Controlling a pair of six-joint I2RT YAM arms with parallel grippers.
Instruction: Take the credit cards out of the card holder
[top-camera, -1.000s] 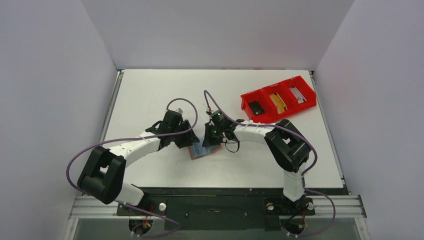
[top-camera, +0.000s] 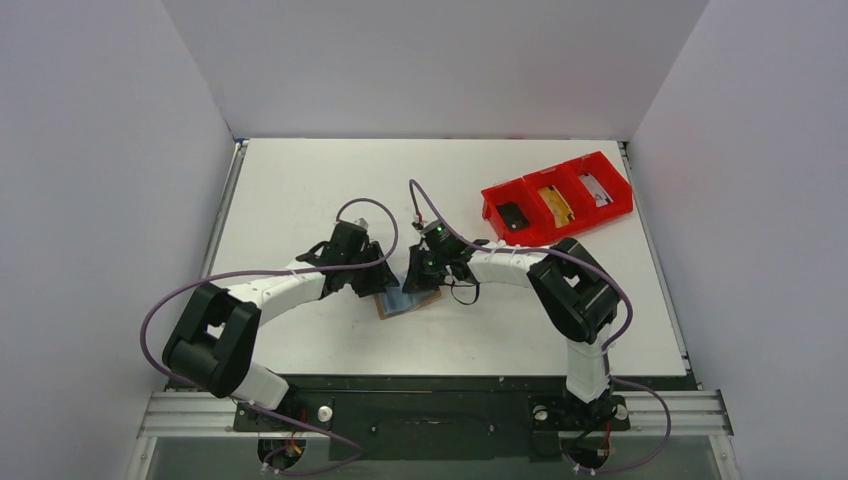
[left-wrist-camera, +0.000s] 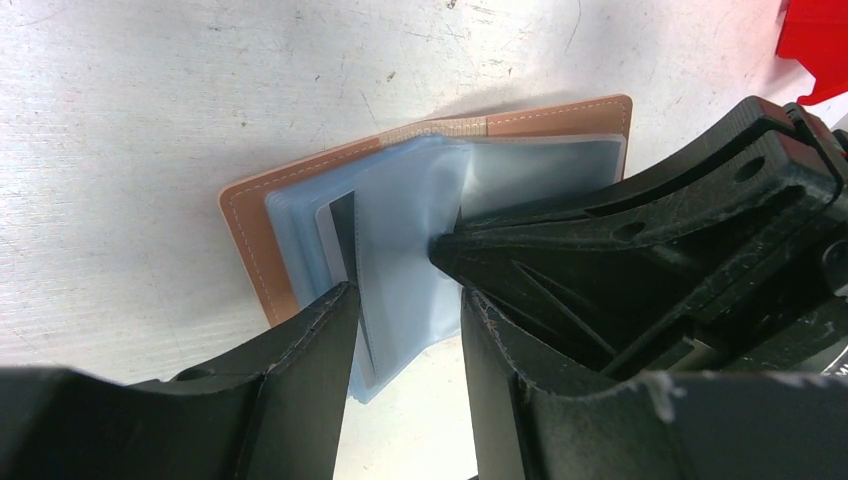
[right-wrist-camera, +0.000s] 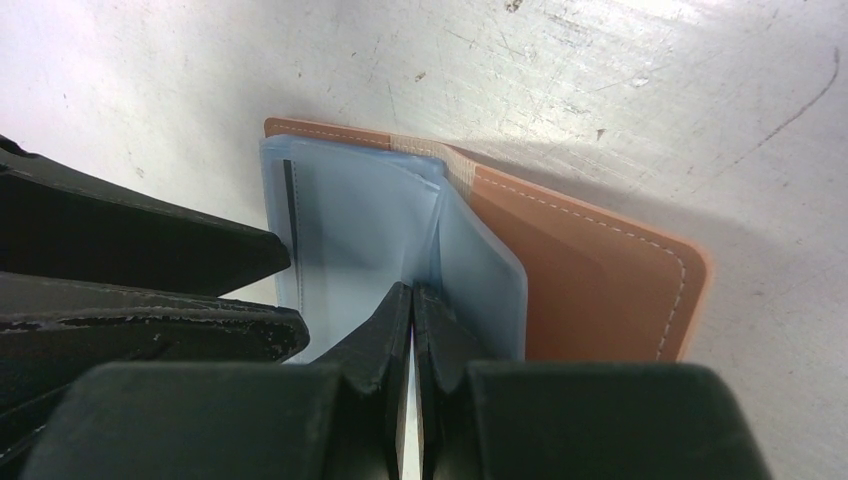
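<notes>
The tan card holder (top-camera: 383, 312) lies spread on the table with pale blue clear sleeves (left-wrist-camera: 410, 300) on it. A dark strip with a pale edge (left-wrist-camera: 330, 245) shows inside one sleeve; how many cards are inside I cannot tell. My left gripper is open over the sleeves, a fingertip on either side of the upper leaf's lower part. From the right, my right gripper reaches in, its fingertips together against the blue sleeve. Whether a thin fold of it is pinched there is hidden.
A red tray (top-camera: 524, 180) with three compartments stands at the back right, holding a black card (top-camera: 512, 216), a yellow card (top-camera: 556, 205) and a whitish one (top-camera: 596, 190). The table (top-camera: 310, 190) is bare at the back left and the front.
The left arm has shifted slightly right, and the holder has slid a hair to the left. My right arm has hardly moved.
</notes>
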